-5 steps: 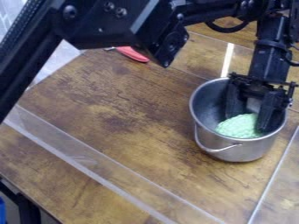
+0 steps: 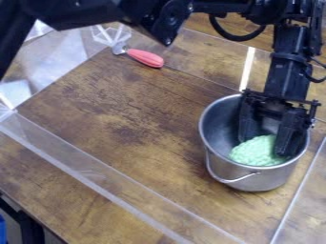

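A steel pot (image 2: 223,168) with a wire handle stands at the right of the wooden table. My black gripper (image 2: 270,135) reaches down into it from above, its two fingers inside the rim. A pale green, textured object (image 2: 258,152) lies in the bottom of the pot, beside and partly behind the fingers. Whether the fingers hold any of it, I cannot tell.
A pink-handled tool (image 2: 145,58) lies at the back left near some clear plastic. Clear strips edge the table (image 2: 121,124) along the left front and right. The middle and left of the wood are otherwise bare.
The arm's upper links have moved upward, showing more of the back of the table. The pot has shifted slightly left and down in view, with the gripper still inside.
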